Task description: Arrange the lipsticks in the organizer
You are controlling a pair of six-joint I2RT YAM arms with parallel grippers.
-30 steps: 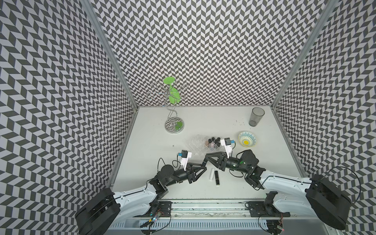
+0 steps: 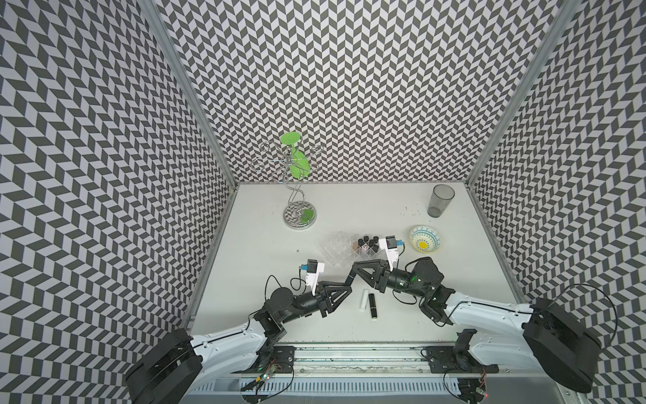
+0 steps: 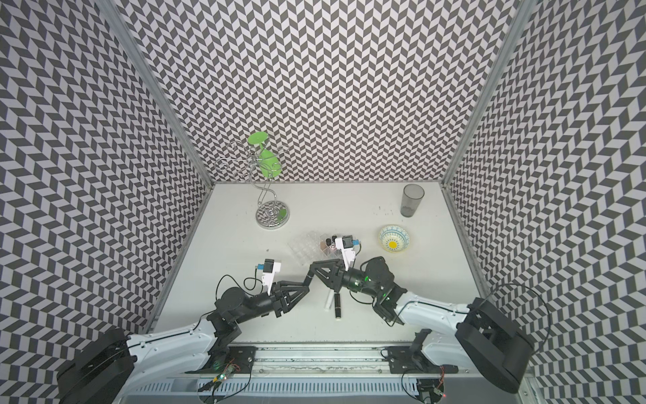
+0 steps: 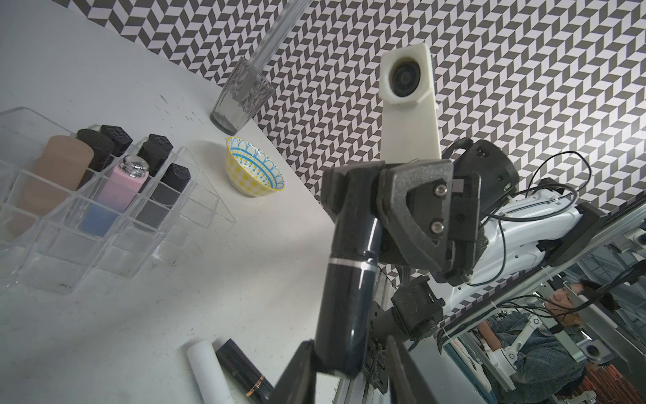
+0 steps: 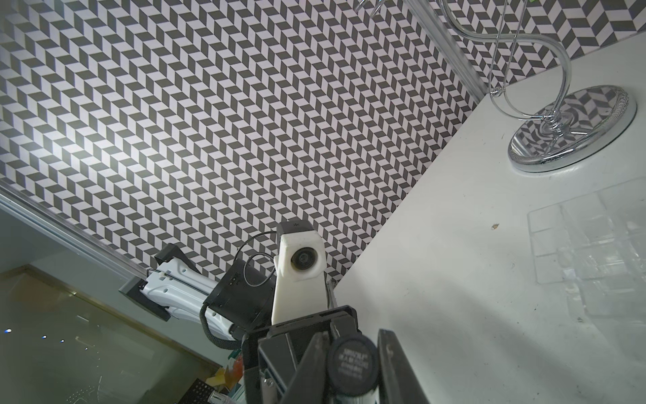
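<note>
A clear organizer (image 2: 336, 249) holds several cosmetics (image 4: 114, 192) in its right side. Above the table my right gripper (image 2: 357, 268) is shut on a black lipstick (image 4: 346, 303), which hangs tilted, its lower end down by my left gripper (image 2: 348, 288). The left gripper's fingers flank that end in the left wrist view, parted; whether they touch it is unclear. A white tube (image 4: 208, 370) and another black lipstick (image 4: 242, 367) lie on the table in front of the organizer.
A yellow patterned bowl (image 2: 424, 239) and a grey glass (image 2: 440, 202) stand at the right. A chrome stand with green leaves (image 2: 299, 215) stands at the back left. The table's left and right front areas are clear.
My left gripper and arm have shifted slightly left and down, away from the right gripper. The right gripper stays nearly in place with the lipstick.
</note>
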